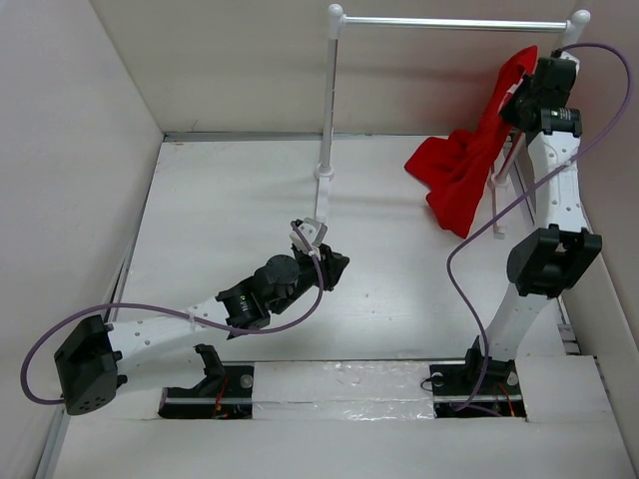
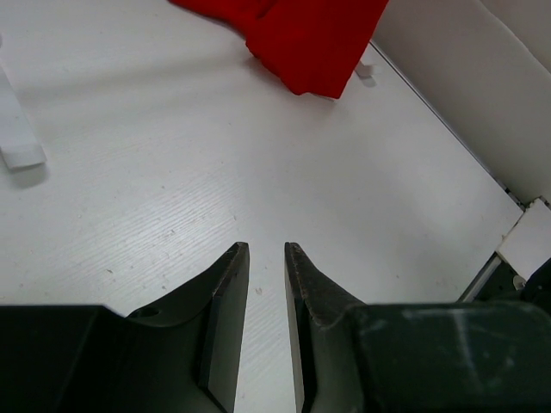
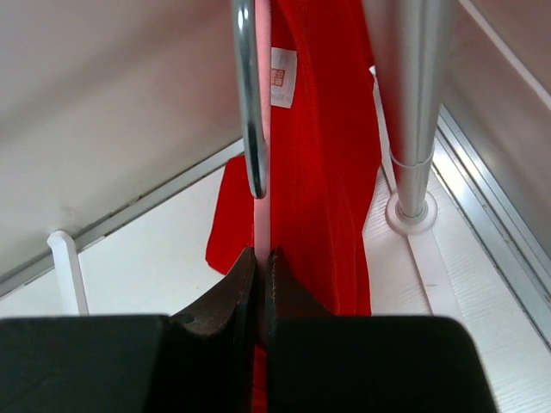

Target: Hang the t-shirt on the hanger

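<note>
The red t-shirt [image 1: 464, 185] hangs at the right end of the rack, also seen at the top of the left wrist view [image 2: 314, 47]. My right gripper [image 1: 514, 112] is shut on a pink hanger [image 3: 263, 219] with the shirt on it; the hanger's metal hook [image 3: 250, 103] is close to the upright pole. A white label shows on the shirt. My left gripper [image 1: 334, 259] is low over the white floor, its fingers slightly apart [image 2: 267, 249], nothing between them.
The white rack's top bar [image 1: 454, 24] spans the back, on uprights [image 1: 328, 100] at each end. The middle and left of the floor are clear. Walls close in on the right.
</note>
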